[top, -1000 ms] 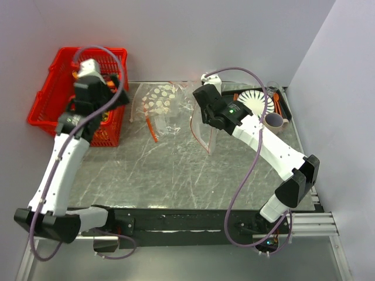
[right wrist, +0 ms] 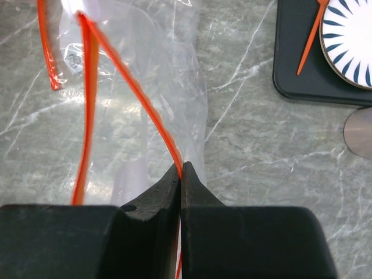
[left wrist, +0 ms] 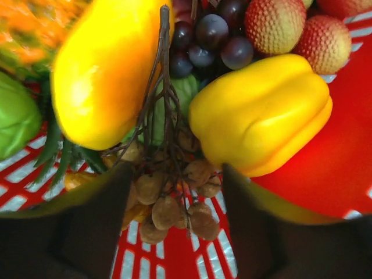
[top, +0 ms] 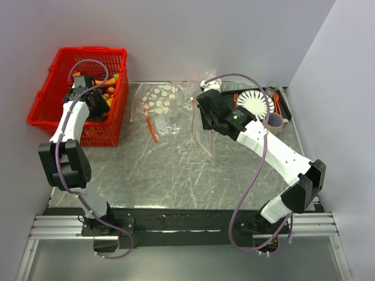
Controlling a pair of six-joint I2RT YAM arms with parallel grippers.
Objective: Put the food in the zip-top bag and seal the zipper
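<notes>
My left gripper is inside the red basket (top: 44, 111), its blurred fingers parted above a cluster of brown fruit on a stem (left wrist: 165, 212), with a yellow pepper (left wrist: 261, 116), a mango (left wrist: 96, 75), grapes (left wrist: 212, 32) and lychees (left wrist: 276, 23) around it. My right gripper is shut on the red-zippered edge of the clear zip top bag (right wrist: 133, 145), whose opening hangs toward the table. Other clear bags (top: 155, 102) lie flat beside it.
A black tray (right wrist: 290, 70) with a striped plate (right wrist: 349, 35) and orange utensils sits at the back right, a mug (right wrist: 357, 133) near it. The front of the marble table (top: 152, 181) is clear.
My left arm has swung left and down into the basket, its gripper turning over the fruit. The right arm has shifted slightly, still at the bag.
</notes>
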